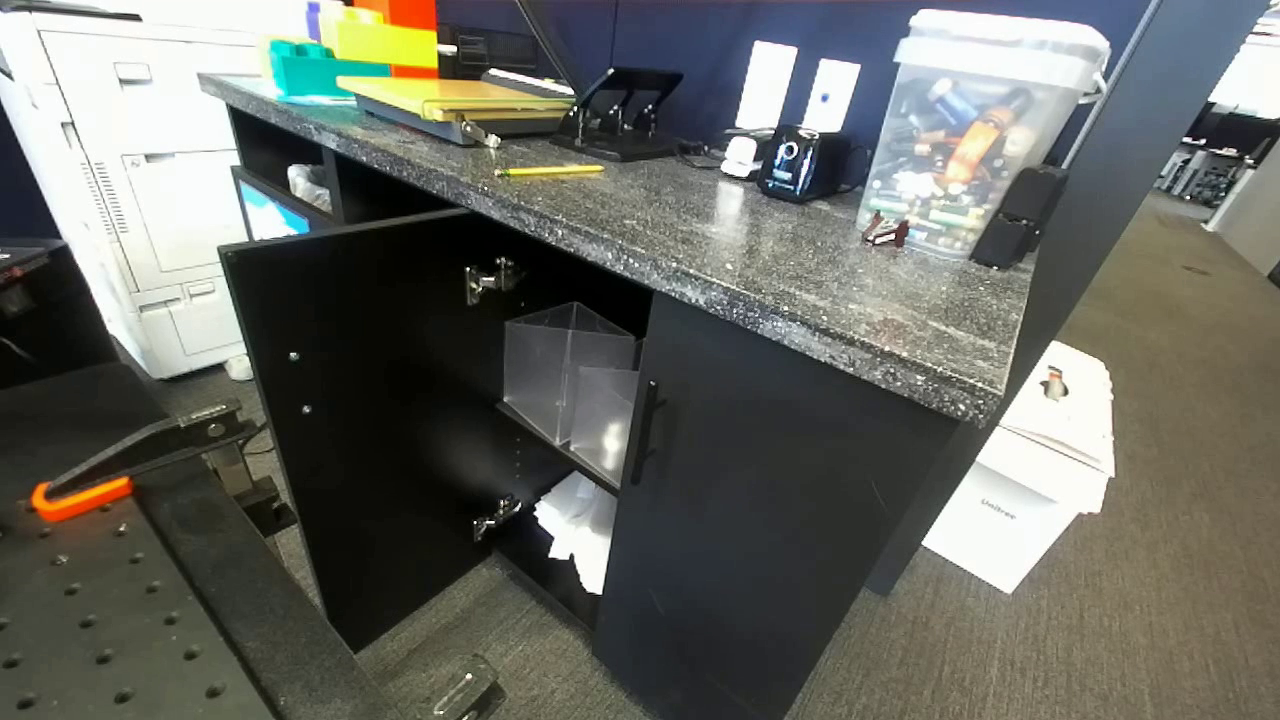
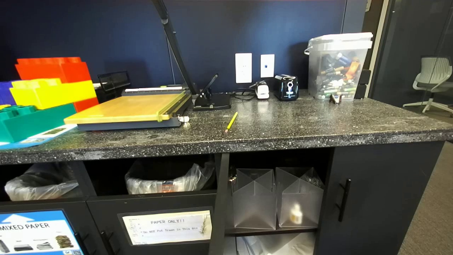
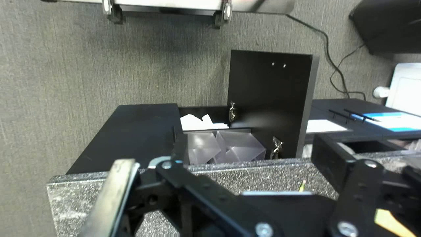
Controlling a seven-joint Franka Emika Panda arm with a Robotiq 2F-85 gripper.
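Observation:
In the wrist view my gripper stands open, its two fingers wide apart with nothing held between them. It looks down past the counter's front edge, and neither exterior view shows it. The black cabinet door [image 1: 372,420] is swung open. Inside, on the upper shelf, two clear bins [image 2: 254,199] sit side by side; a small pale item [image 2: 296,214] shows in the right one. White paper [image 1: 578,528] lies on the level below. A yellow pencil [image 2: 231,122] rests on the speckled counter [image 2: 271,123].
On the counter stand a paper cutter [image 2: 131,106], large toy blocks [image 2: 51,95], a black stapler-like device [image 2: 212,101], small chargers [image 2: 287,87] and a battery bucket [image 2: 338,68]. A closed cabinet door [image 2: 378,182] adjoins the opening. Bare carpet [image 3: 158,75] lies in front.

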